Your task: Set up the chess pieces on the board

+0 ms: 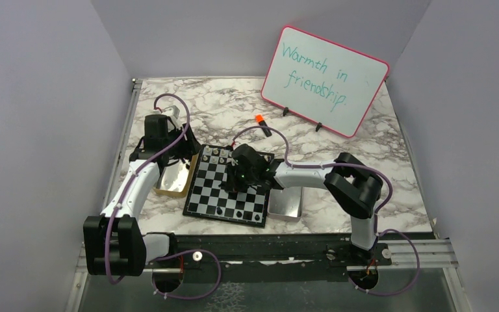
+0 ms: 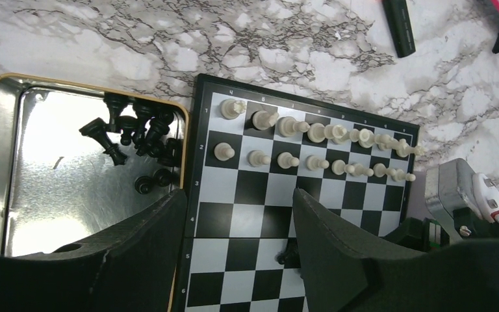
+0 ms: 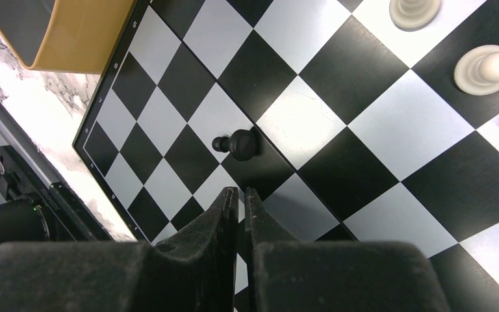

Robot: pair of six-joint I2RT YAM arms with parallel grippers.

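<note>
White pieces, a pawn [image 2: 224, 151] among them, stand in two rows along the far side of the chess board [image 2: 216, 211]. A dark piece [image 3: 242, 144] lies on its side near the board's middle seam in the right wrist view. Just beside it is my right gripper, low over the board and shut; what sits between its dark fingers does not show. Open and empty, my left gripper hovers over the left part of the board and the tray edge. Several black pieces [image 2: 149, 130] lie in the tray's far right corner.
The gold-rimmed tray [image 2: 3, 156] stands against the board's left side. A second, silver tray [image 1: 287, 203] is at its right. A few dark pieces [image 1: 239, 214] stand near the board's front. Behind are a marker [image 1: 263, 125] and a whiteboard [image 1: 325, 78].
</note>
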